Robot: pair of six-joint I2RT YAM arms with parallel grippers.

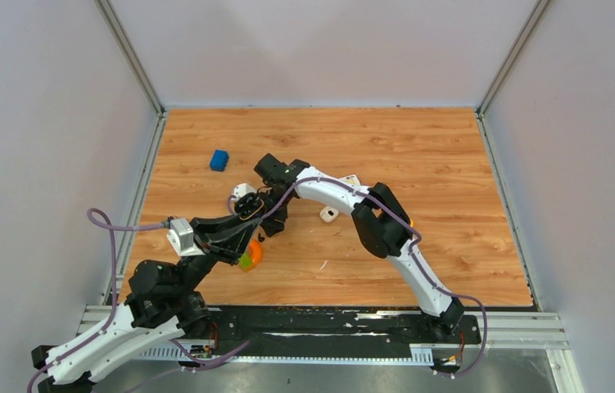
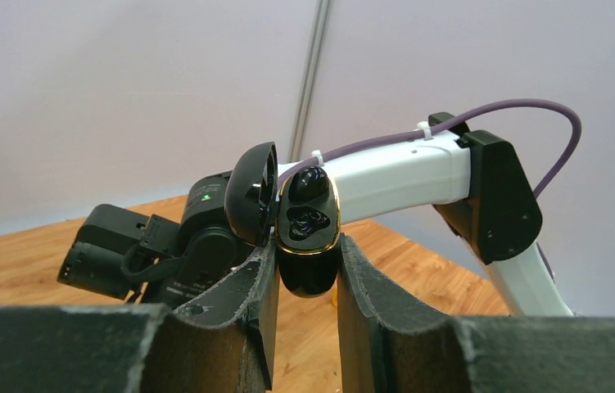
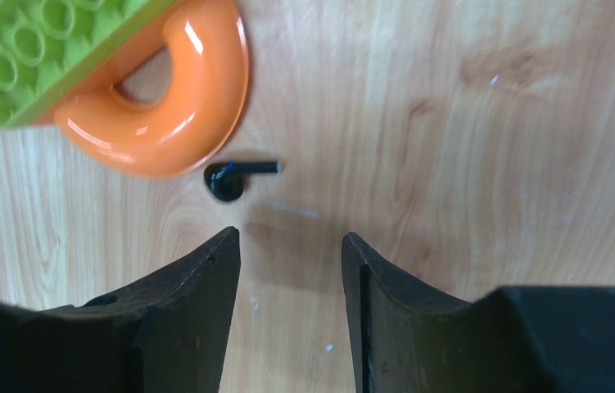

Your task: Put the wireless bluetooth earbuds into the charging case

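My left gripper is shut on the black charging case [image 2: 309,274], whose gold-edged inside shows with its lid [image 2: 248,195] swung open to the left. A glossy rounded shape, seemingly an earbud, fills the upper part of the case; the hollow below it looks empty. On the wood, a black earbud [image 3: 228,180] lies on its side with its stem pointing right, close against an orange ring. My right gripper is open, its fingertips apart with only bare table between them. In the right wrist view the earbud is above and left of the gap.
The orange ring [image 3: 205,98] with a green studded block [image 3: 50,49] lies beside the earbud. A blue block [image 1: 219,160] sits at the far left, and a small white item [image 1: 329,214] rests under the right arm. The table's right side is mostly clear.
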